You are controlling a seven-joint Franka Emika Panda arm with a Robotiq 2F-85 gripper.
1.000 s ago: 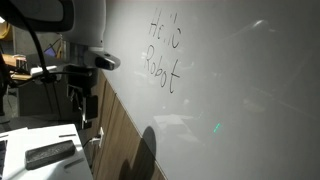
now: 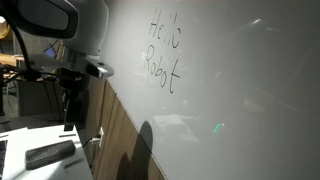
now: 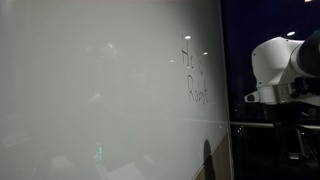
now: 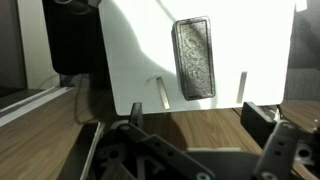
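Observation:
A dark, rounded rectangular block (image 4: 195,58), which looks like an eraser, lies on a white tabletop (image 4: 130,35). In exterior view 1 the same dark block (image 2: 50,153) rests at the lower left, below my gripper (image 2: 72,118). The wrist view has my gripper open, its fingers wide apart and nothing between them; the block lies ahead of them, clear of both. A whiteboard (image 2: 230,80) carries the handwritten words "Hello Robot" (image 2: 163,62). Exterior view 2 shows the arm (image 3: 280,65) at the right; its fingers are too dark to make out there.
Two slim strips (image 4: 162,92) (image 4: 241,88) lie on the tabletop on either side of the block. Wooden floor (image 4: 50,150) shows past the table's edge. The whiteboard stands close beside the table, with a small green mark (image 2: 217,128) on it.
My arm and gripper have shifted left and slightly down in exterior view 1, closer over the dark block. The block and the whiteboard writing look the same.

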